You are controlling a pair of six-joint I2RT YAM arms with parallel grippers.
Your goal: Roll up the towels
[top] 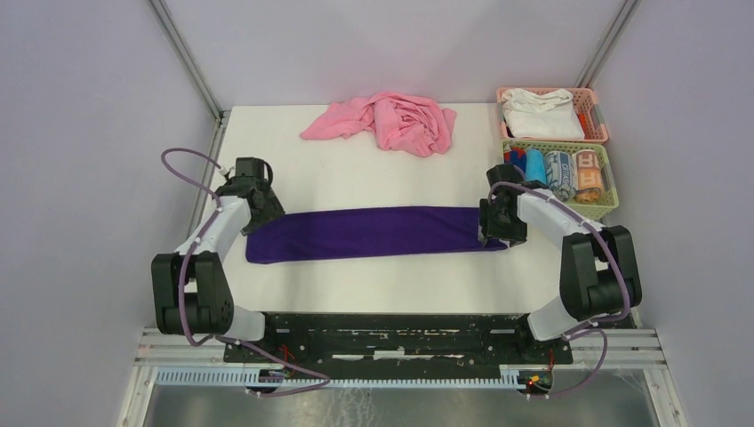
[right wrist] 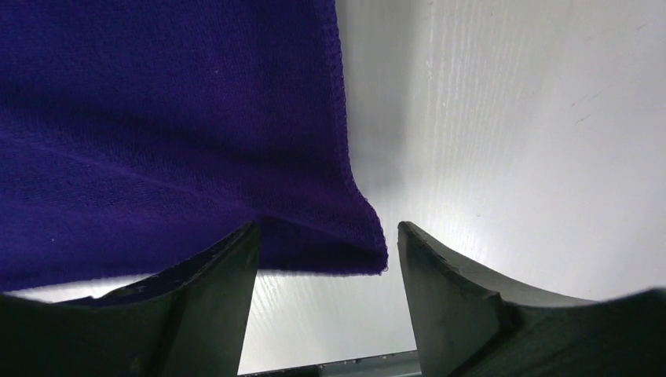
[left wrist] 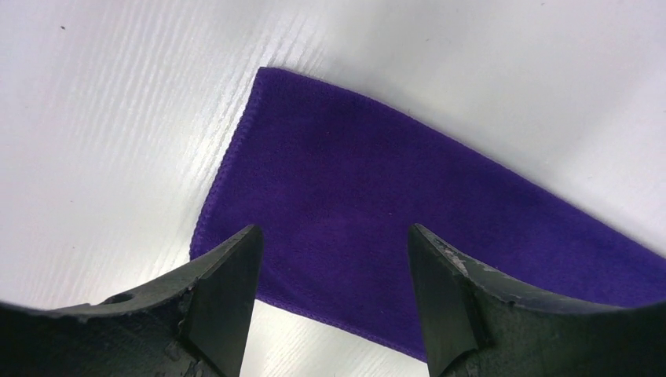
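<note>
A long purple towel (top: 373, 233) lies spread across the table, fairly flat, with a soft ridge near its right corner in the right wrist view. My left gripper hangs open above the towel's left end, whose corner and edges show beneath it. My right gripper is also open, over the near right corner of the towel (right wrist: 196, 141), with nothing seen held between its fingers.
A crumpled pink towel (top: 391, 124) lies at the back. At the right stand a pink basket (top: 601, 132) with white cloths and a green basket (top: 603, 203) holding rolled towels. The table (top: 356, 289) is clear in front.
</note>
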